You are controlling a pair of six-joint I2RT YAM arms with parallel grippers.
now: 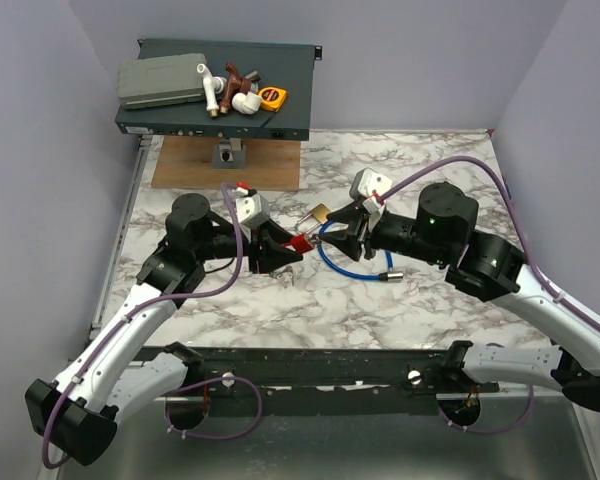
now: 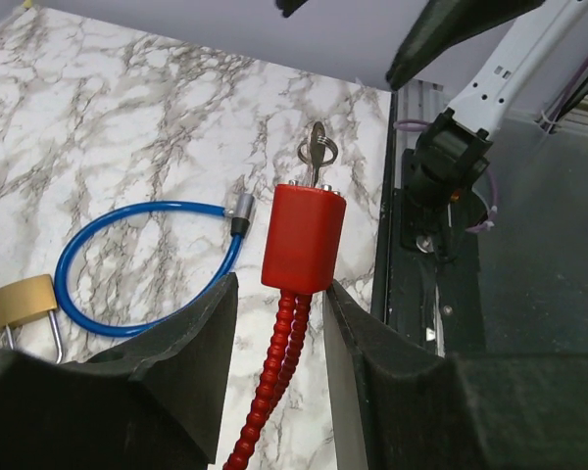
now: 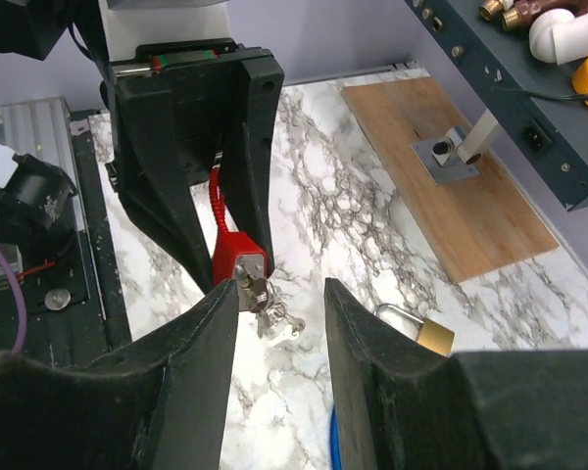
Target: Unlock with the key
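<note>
A red cable lock [image 2: 302, 235] with a metal key [image 2: 317, 152] in it and a red coiled cord is between the fingers of my left gripper [image 1: 289, 247]. In the right wrist view the red cable lock [image 3: 232, 259] and key sit among the left fingers, with my right gripper just in front, its fingers parted and apparently empty. A brass padlock with a steel shackle lies on the marble, also visible as the padlock [image 3: 434, 336] in the right wrist view.
A blue cable lock [image 2: 142, 208] lies looped beside the padlock. At the back stands a dark shelf [image 1: 280, 70] with a case, fittings and a tape measure, over a wooden board [image 1: 180, 162]. The marble is largely clear.
</note>
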